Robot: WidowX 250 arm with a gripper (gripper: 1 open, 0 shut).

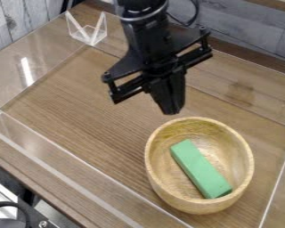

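A black gripper (142,89) hangs over the wooden table (74,134) in the upper middle of the view, its body hiding part of the surface behind it. To its lower right, a round cream bowl (169,183) holds a green block (202,167), lying lengthwise inside. The gripper is above and behind the bowl, apart from it; whether its fingers hold anything or how far apart they are is not clear.
A clear plastic V-shaped stand (88,27) stands at the back left, and another white item sits at the left edge. The left and middle of the table are clear. A grey wall runs along the back, and black cables lie at the lower left.
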